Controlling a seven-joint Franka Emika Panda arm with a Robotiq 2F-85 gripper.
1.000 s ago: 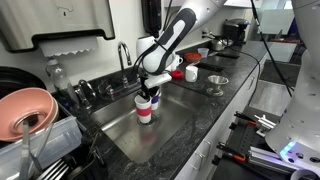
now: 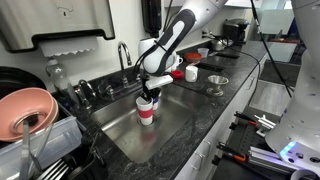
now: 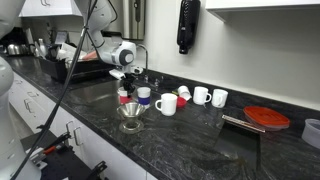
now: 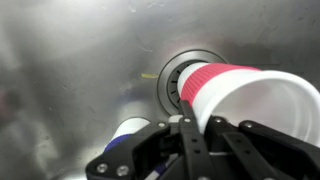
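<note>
A white cup with a red band (image 4: 225, 85) is over the sink drain (image 4: 172, 90) in the wrist view. My gripper is shut on the cup's near rim, with the wall between its fingers. Beside it, a white cup with blue (image 4: 130, 128) is partly covered by the gripper. Exterior view 1 has the red-banded cup (image 2: 146, 109) roughly upright in the metal sink, below the white arm (image 2: 158, 62). Whether its base touches the sink floor I cannot tell.
The steel sink (image 2: 122, 130) has bare floor around the cup. A faucet (image 2: 122, 55) rises behind it. To the left are a red bowl (image 2: 28, 110) and other dishes. On the counter, a metal bowl (image 3: 131, 112) and several white mugs (image 3: 168, 104) stand.
</note>
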